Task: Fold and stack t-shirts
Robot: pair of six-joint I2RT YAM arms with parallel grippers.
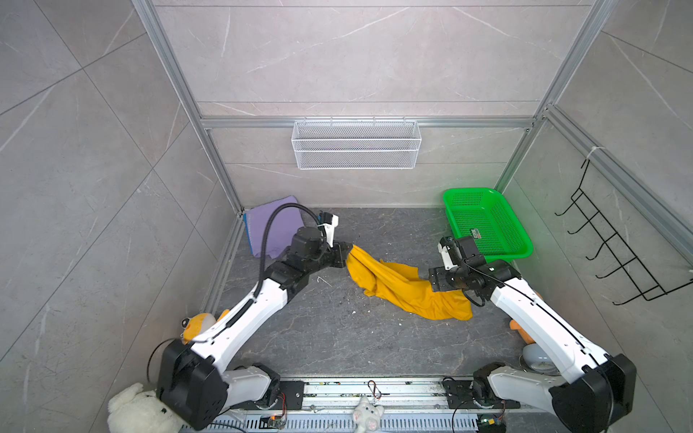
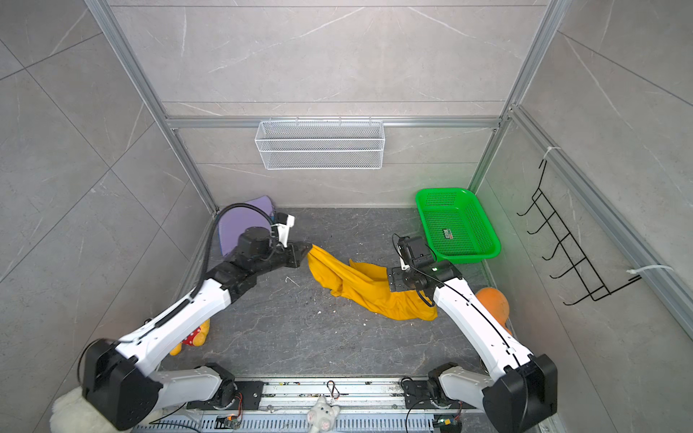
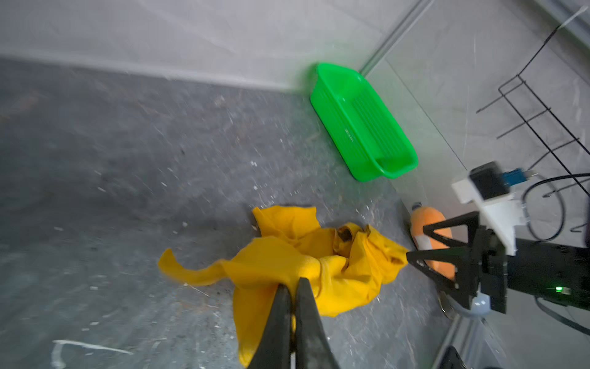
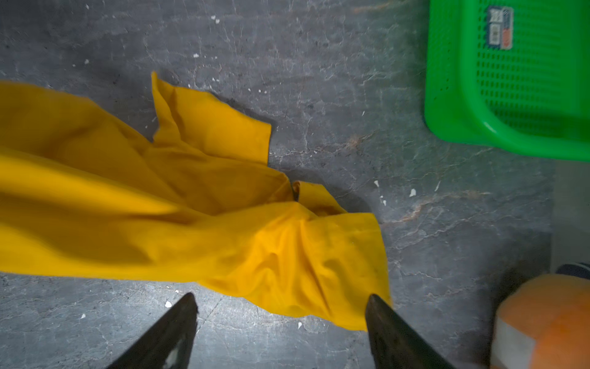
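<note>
A crumpled yellow t-shirt (image 1: 411, 291) stretches across the middle of the table. Its left end is lifted, and my left gripper (image 1: 345, 252) is shut on it; in the left wrist view the cloth (image 3: 276, 264) bunches up at the closed fingertips, with a loose flap to the left. My right gripper is open above the shirt's right end, and the cloth (image 4: 307, 258) passes beneath its fingers without being held. Folded purple cloth (image 1: 278, 223) lies at the back left, partly hidden by the left arm.
A green basket (image 1: 487, 223) stands empty but for a label at the back right. An orange plush toy (image 2: 493, 306) sits by the right wall. Hooks (image 1: 613, 238) hang on that wall. Front and back middle table areas are clear.
</note>
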